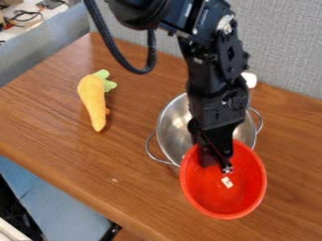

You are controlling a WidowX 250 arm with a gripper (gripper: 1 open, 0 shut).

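Note:
My black gripper (217, 154) reaches down from the top to the rim of a red bowl (224, 198), which has a small pale patch inside. The bowl is in front of a steel pot (172, 134) with wire handles and overlaps it in the view. I cannot tell whether the fingers are closed on the rim. A yellow toy vegetable (93, 101) with a pale green top lies on the wooden table at the left.
The wooden table (75, 151) is clear around the yellow toy and at front left. A white object (248, 79) is at the back by the grey wall. The table's left edge borders a drop.

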